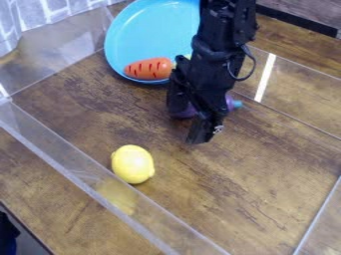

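Observation:
My black gripper hangs from the top centre over a small purple object with a light blue end, which it largely hides. Its fingers stand open, low around that object; whether they touch it I cannot tell. An orange carrot lies at the edge of a blue plate at the back left. A yellow lemon lies by itself at the lower left.
A clear plastic barrier runs along the left. The wooden surface is bare to the front right.

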